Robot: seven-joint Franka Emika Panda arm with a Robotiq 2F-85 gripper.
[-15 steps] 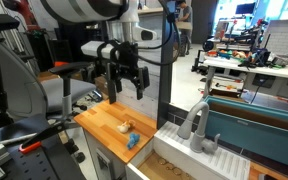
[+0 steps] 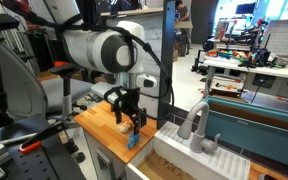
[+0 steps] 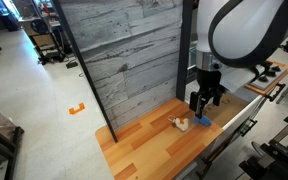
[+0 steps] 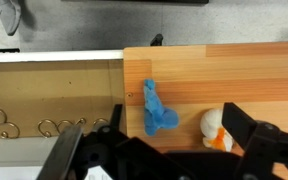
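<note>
On the wooden counter lie a small blue soft-looking object (image 4: 159,115) and, beside it, a white object with an orange patch (image 4: 216,128). My gripper is open above the counter, its fingers spread wide at the bottom of the wrist view, and nothing is held. Between those fingers the blue object shows, with the white one nearer the right finger. From the side, the blue object (image 2: 133,142) sits just under the gripper's front finger, and the white object (image 2: 123,127) is partly behind the hand. Whether a finger touches either cannot be made out.
Right next to the counter, a drawer (image 4: 54,90) stands open, with a few ring-like shapes inside. A white faucet (image 2: 194,120) rises close by. A grey panel wall (image 3: 142,60) borders the counter; the wooden top (image 3: 134,152) has clear room toward its far end.
My arm has come down from well above the counter, and the gripper now hangs low by the blue and white objects. Neither object has visibly moved.
</note>
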